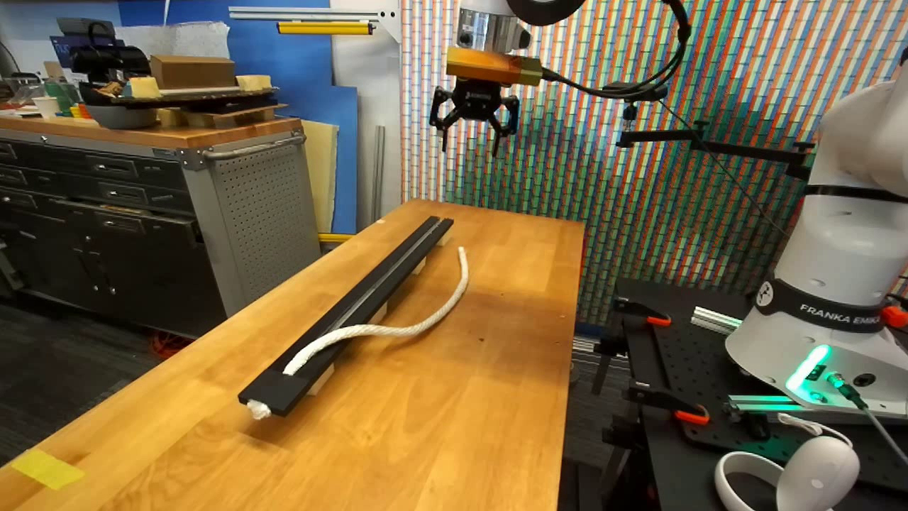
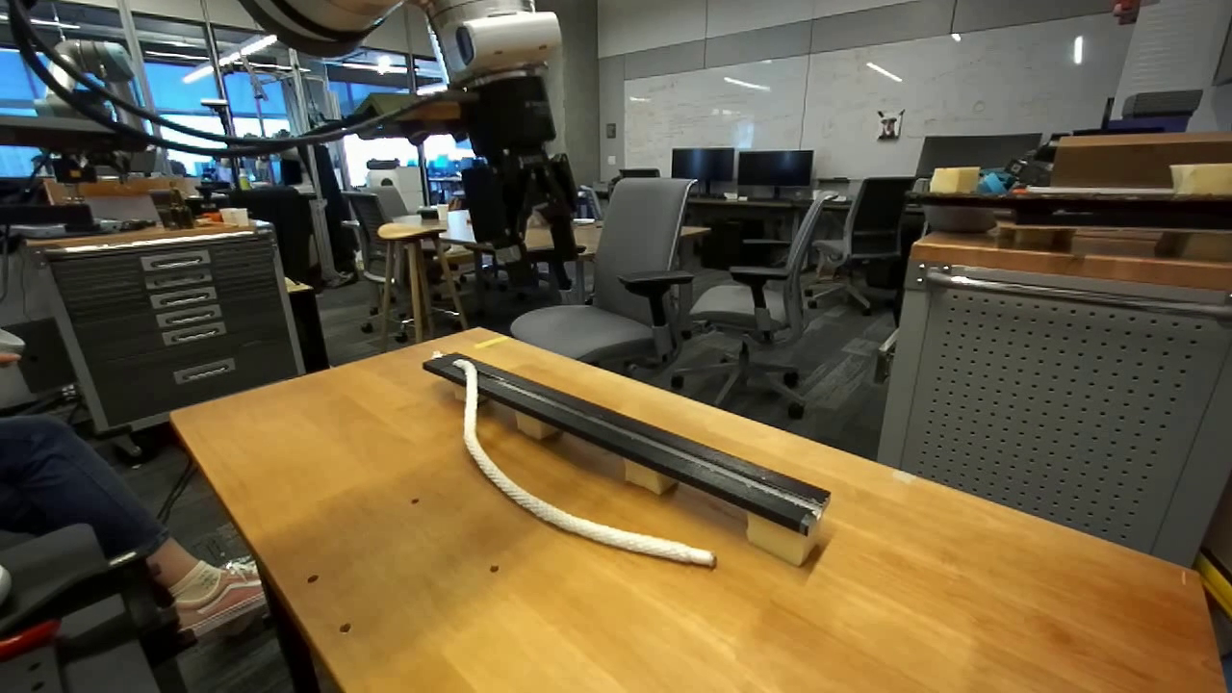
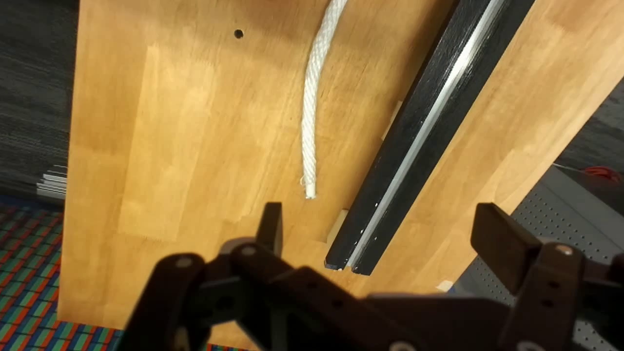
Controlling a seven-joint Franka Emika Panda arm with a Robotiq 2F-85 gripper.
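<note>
A white rope comes out of one end of a long black grooved rail and curves away across the bare tabletop. Its loose end lies on the wood beside the rail, apart from it, as the rope in the wrist view shows. The rail rests on small wooden blocks, and its groove is empty along most of its length. High above the table's far end, my gripper stands open with nothing between its fingers. In the wrist view, the rail's free end appears between the two spread fingers.
The wooden table is otherwise clear except for yellow tape at a near corner. A grey cabinet stands beyond its left side. The robot's base stands on a black side table at the right.
</note>
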